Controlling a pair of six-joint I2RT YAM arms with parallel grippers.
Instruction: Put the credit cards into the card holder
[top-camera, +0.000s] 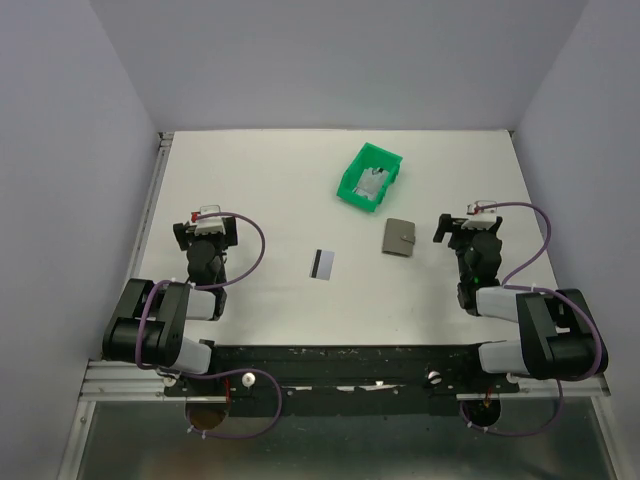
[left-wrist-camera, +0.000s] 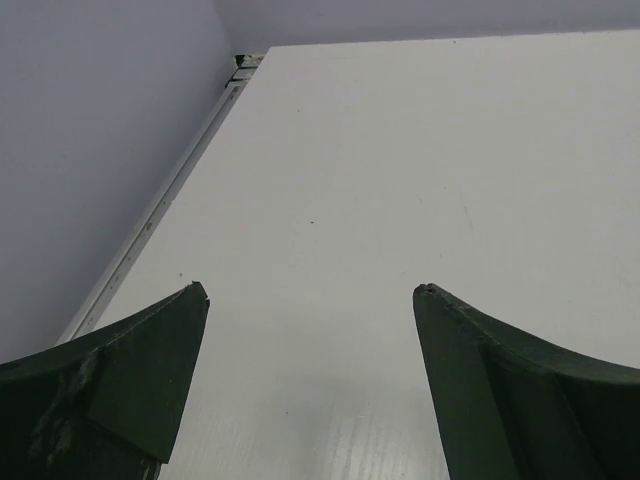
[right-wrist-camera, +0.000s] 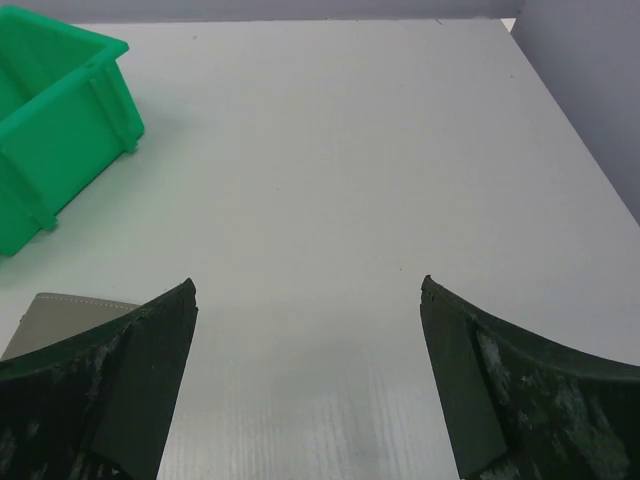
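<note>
A small card (top-camera: 325, 264), pale with a dark stripe, lies flat near the middle of the table. Right of it is a square grey-brown flat item (top-camera: 395, 237) with a small tab, likely the card holder, partly seen at lower left in the right wrist view (right-wrist-camera: 62, 321). My left gripper (top-camera: 205, 231) hovers at the table's left side, open and empty, with only bare table (left-wrist-camera: 350, 180) between its fingers. My right gripper (top-camera: 466, 228) is at the right side, open with nothing between its fingers, just right of the grey-brown item.
A green bin (top-camera: 355, 177) with pale contents stands at the back, also seen at upper left in the right wrist view (right-wrist-camera: 75, 150). Grey walls surround the table. The back left and front middle of the table are clear.
</note>
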